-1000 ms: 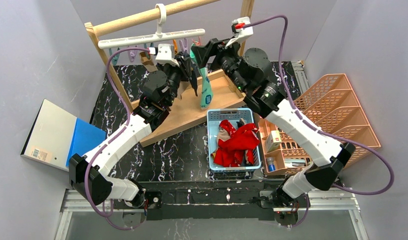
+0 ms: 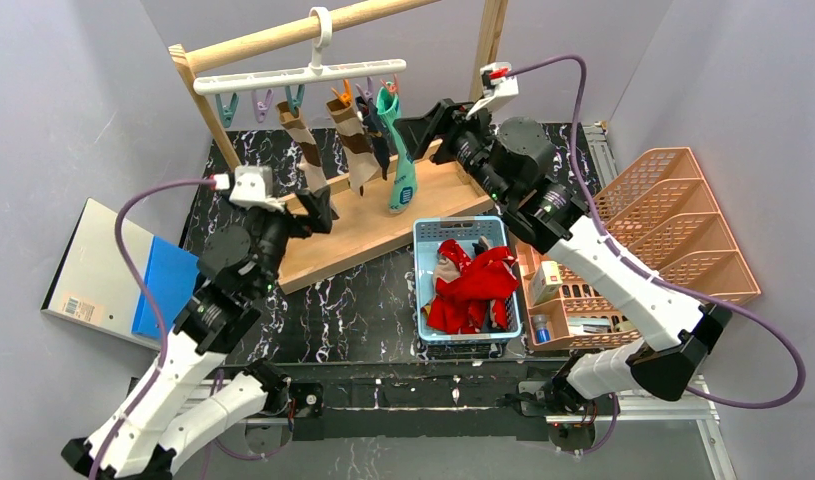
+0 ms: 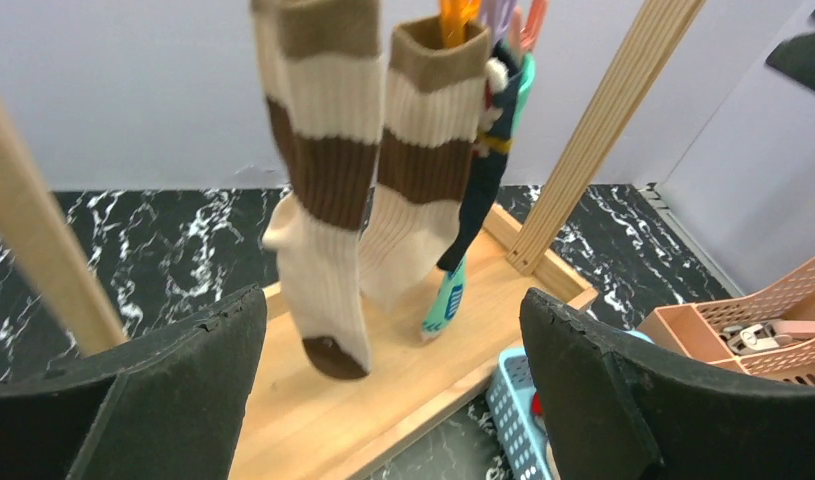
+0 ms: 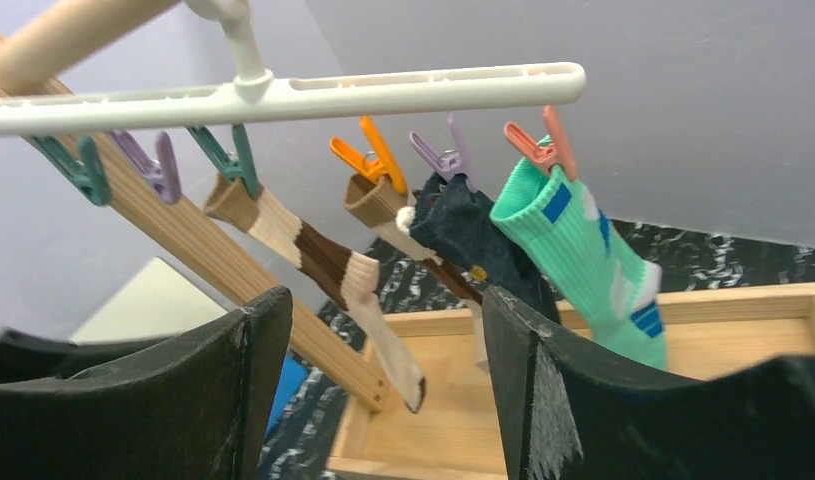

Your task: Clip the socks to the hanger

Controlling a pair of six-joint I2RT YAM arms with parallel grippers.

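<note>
From the white clip hanger hang two striped brown-and-cream socks, a dark sock and a teal sock, under teal, orange, purple and pink clips. The leftmost teal clip and a purple clip are empty. My left gripper is open in front of and below the hanging socks, nothing between its fingers. My right gripper is open, just right of the teal sock and facing the hanger, also empty.
A blue basket of red and other socks sits at front centre, beside an orange organizer. A wooden frame and tray stand at the back. A binder leans at the left.
My left gripper has moved left and down, away from the hanging socks. My right gripper has drawn back slightly to the right and down from the hanger.
</note>
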